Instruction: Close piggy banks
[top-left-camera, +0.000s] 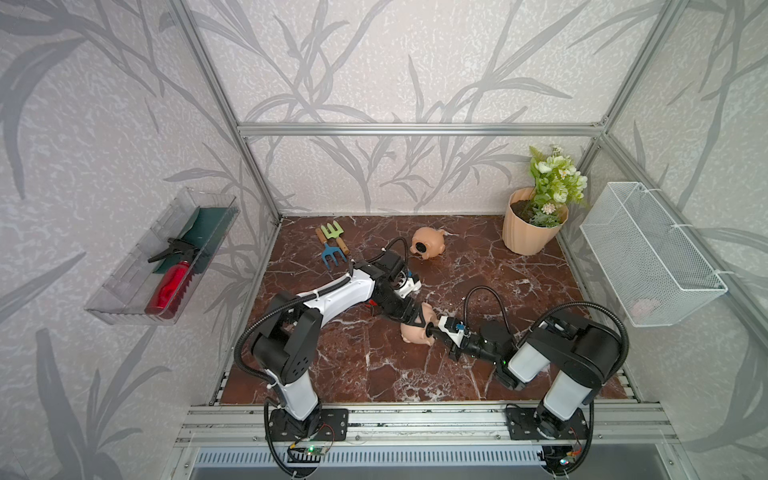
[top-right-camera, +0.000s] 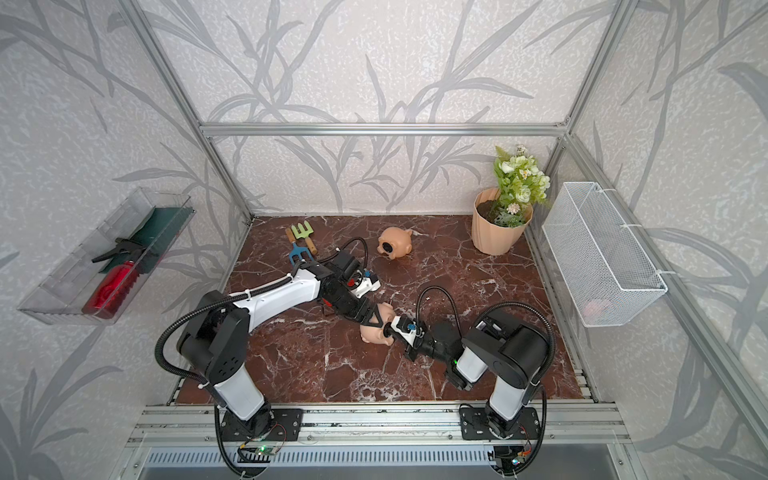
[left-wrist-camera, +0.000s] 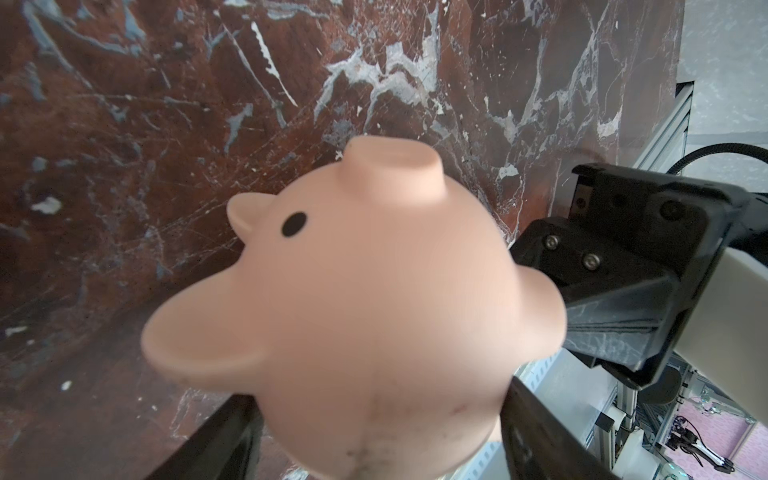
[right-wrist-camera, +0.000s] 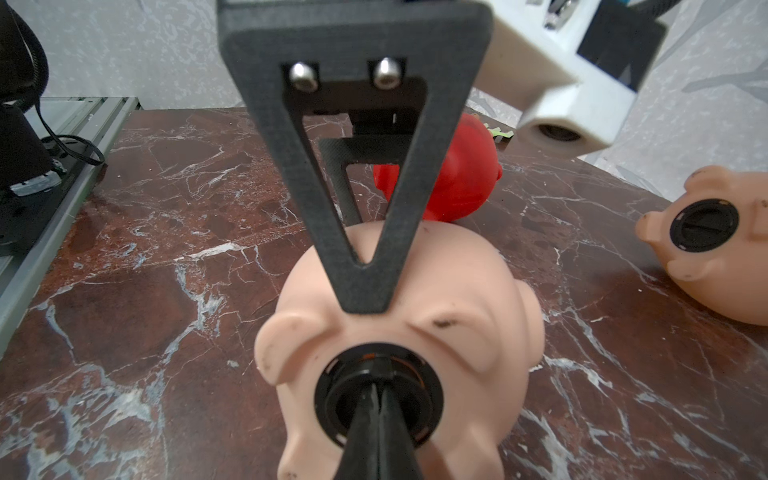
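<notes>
A pink piggy bank (top-left-camera: 416, 332) lies at the front middle of the table, its belly facing right. My left gripper is shut on its body, one finger on each side; the left wrist view shows the snout, an eye and an ear. In the right wrist view a round black plug (right-wrist-camera: 334, 392) sits in the belly opening. My right gripper is shut, its tips pressed together against the plug's middle; whether they pinch its ridge is hidden. Farther back lies a second pink piggy bank (top-left-camera: 429, 241) with a black plug (right-wrist-camera: 704, 225) in its belly.
Behind the left gripper stands a red piggy bank (right-wrist-camera: 472, 172), mostly hidden from above. Small garden forks (top-left-camera: 331, 254) lie at the back left. A flower pot (top-left-camera: 528, 228) occupies the back right corner. The front-left and front-right table surface is free.
</notes>
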